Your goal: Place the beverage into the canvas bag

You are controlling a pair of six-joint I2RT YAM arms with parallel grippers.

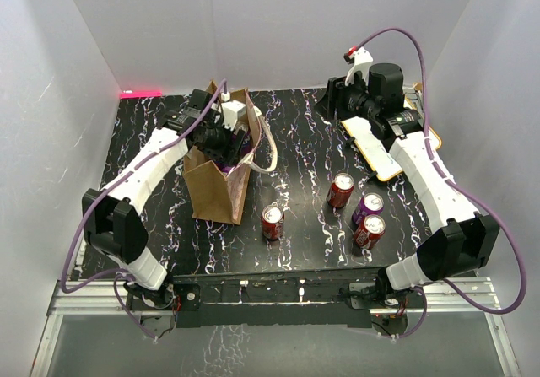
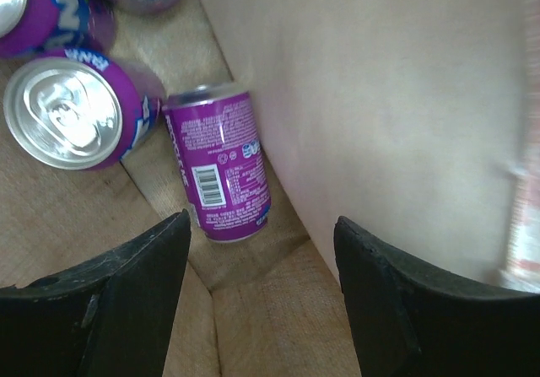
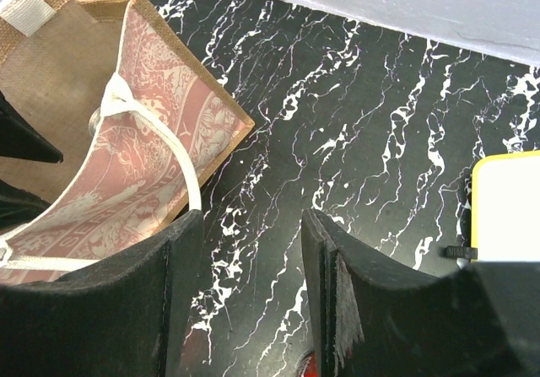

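Observation:
My left gripper is down inside the canvas bag, open over a purple can lying on the bottom; two more purple cans and part of another show beside it in the left wrist view. My right gripper hangs open above the back right of the table, right of the bag, with nothing between its fingers. In the right wrist view the bag's pink-lined side and white strap appear at the left.
On the table stand red cans and a purple can. A whiteboard lies at the back right. The middle back of the table is clear.

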